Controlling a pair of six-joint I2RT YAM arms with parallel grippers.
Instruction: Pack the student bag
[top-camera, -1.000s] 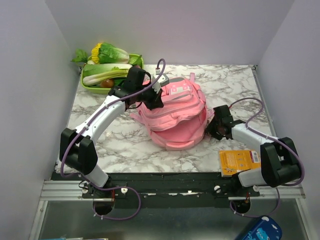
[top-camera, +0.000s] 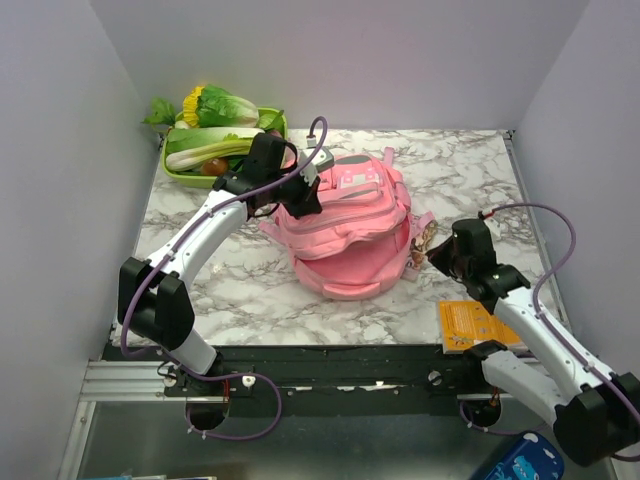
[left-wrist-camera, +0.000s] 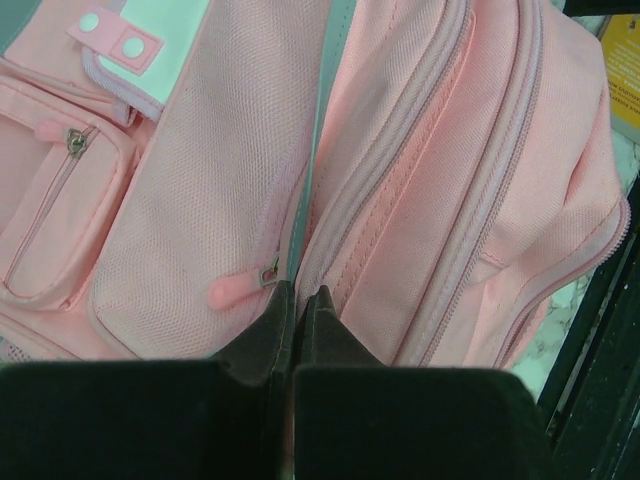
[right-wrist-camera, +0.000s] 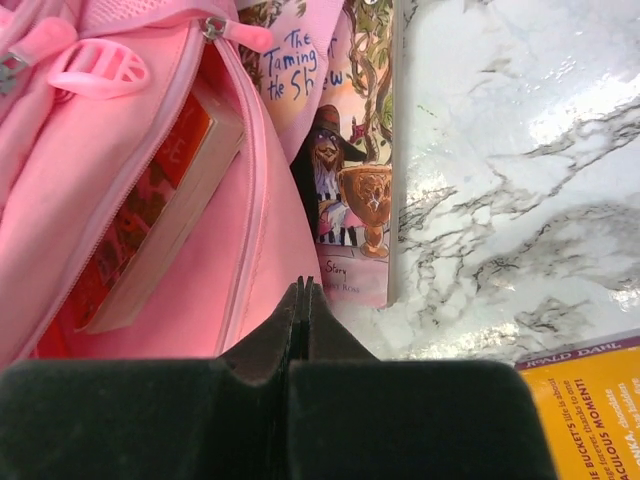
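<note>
The pink student bag (top-camera: 345, 230) lies on the marble table with its large front opening facing the table's near edge. My left gripper is shut on the bag's fabric beside a zipper. Inside the open compartment, in the right wrist view, stands a thick book (right-wrist-camera: 165, 215). Another book, with "The Taming of the Shrew" on its cover (right-wrist-camera: 352, 215), lies flat on the table, partly under a pink strap and the bag's side. Shut and empty, my right gripper hangs above and off that book's near end. An orange book (top-camera: 478, 326) lies near the front edge.
A green basket (top-camera: 190, 180) of vegetables stands at the back left. Bare marble (top-camera: 455, 165) extends to the right behind my right arm. A blue item (top-camera: 525, 460) sits below the table's front edge.
The fingers of my right gripper closed at the near end of the Shrew book but didn't get hold of it. My right gripper has backed away to the right and up from the Shrew book. The left arm stays nearly still.
</note>
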